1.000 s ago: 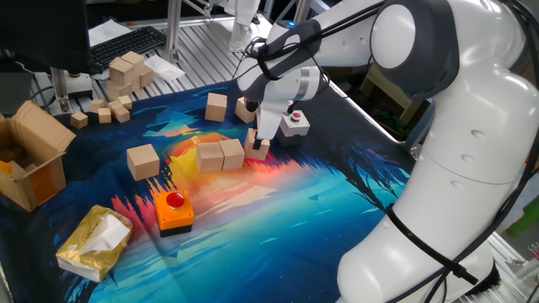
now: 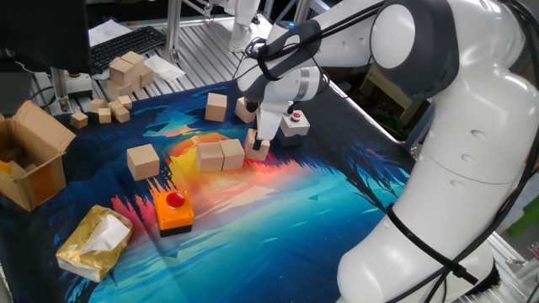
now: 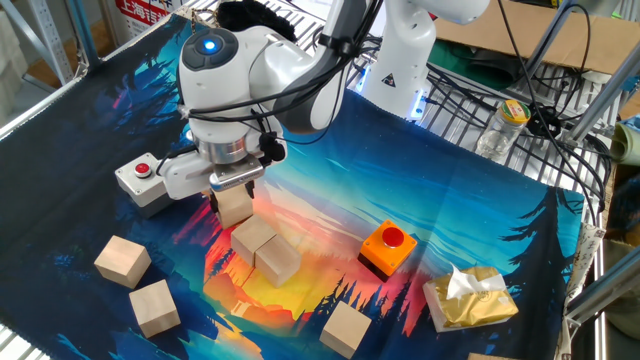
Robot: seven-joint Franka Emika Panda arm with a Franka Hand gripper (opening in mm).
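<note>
My gripper (image 3: 232, 195) points down over a wooden block (image 3: 235, 208), its dark fingers at opposite sides of the block's upper part. Whether they press on it cannot be made out. In exterior view 1, one finger shows in front of this block (image 2: 259, 152); the other is hidden. Close beside it, two wooden blocks (image 2: 209, 157) (image 2: 232, 154) stand against each other as a pair. A separate block (image 2: 143, 162) sits left of the pair. Two more blocks (image 3: 123, 262) (image 3: 154, 308) lie apart on the dark side of the mat.
A grey box with a red button (image 3: 143, 184) stands near my gripper. An orange button box (image 2: 174, 211) and a gold tissue pack (image 2: 95, 243) occupy the front left. An open carton (image 2: 37, 160) and several small blocks (image 2: 116, 111) line the left side. Blue mat on the front right is clear.
</note>
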